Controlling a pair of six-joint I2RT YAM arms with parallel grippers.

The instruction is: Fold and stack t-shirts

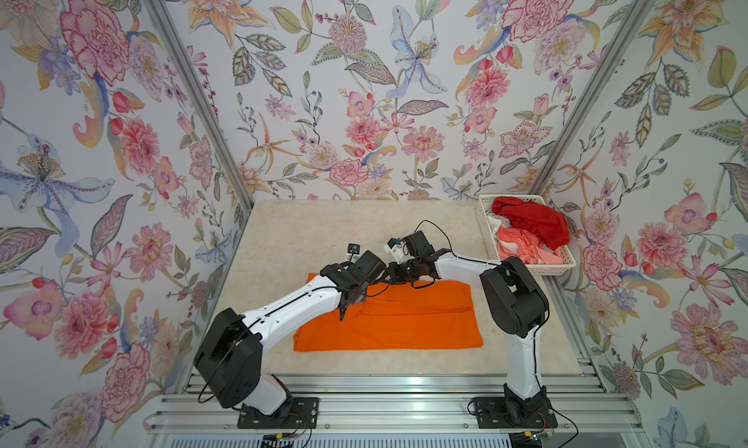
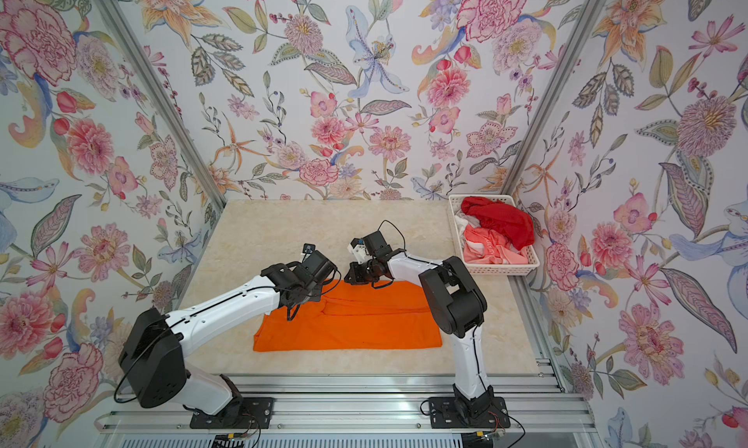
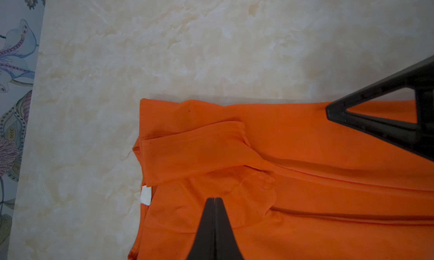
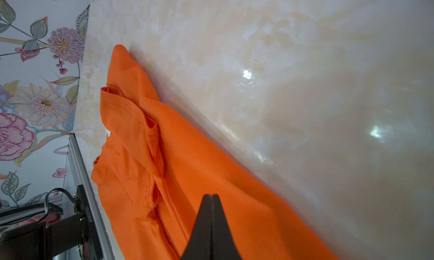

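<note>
An orange t-shirt (image 1: 389,332) lies spread along the front of the table, with folded layers and creases; in the left wrist view a folded flap (image 3: 194,151) sits at its left end, beside a small white label (image 3: 145,195). My left gripper is shut with nothing showing between its fingers, hanging over the shirt's left part. My right gripper is also shut, above the shirt's upper edge near the middle, close to the left one. Its dark housing shows at the right of the left wrist view.
A white basket (image 1: 526,269) of red, pink and white garments (image 1: 530,218) stands at the back right. The back and left of the cream tabletop (image 1: 327,222) are bare. Floral walls surround the table.
</note>
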